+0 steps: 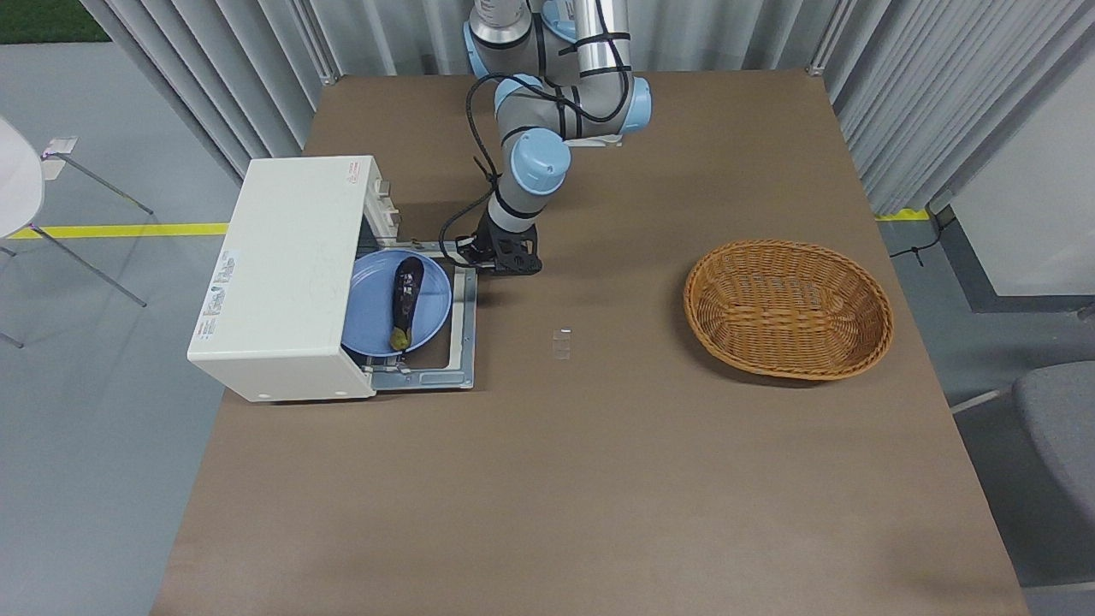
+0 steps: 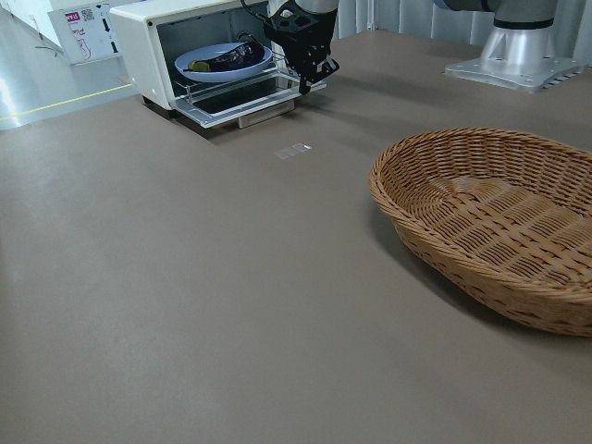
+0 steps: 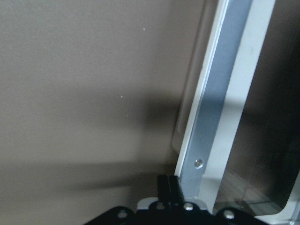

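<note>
A white toaster oven (image 1: 272,272) lies on the table with its door (image 1: 463,339) folded down flat. Inside, reaching onto the door, a blue plate (image 1: 364,318) carries a dark eggplant (image 1: 405,293). My gripper (image 1: 500,265) is low at the rear part of the door's outer edge; in the wrist view its black tip (image 3: 168,187) is at the door's metal frame (image 3: 215,108). Whether its fingers are open or shut is unclear.
A wicker basket (image 1: 785,308) sits on the right. The brown table (image 1: 595,482) is clear in front and between oven and basket, apart from small clear patches of tape.
</note>
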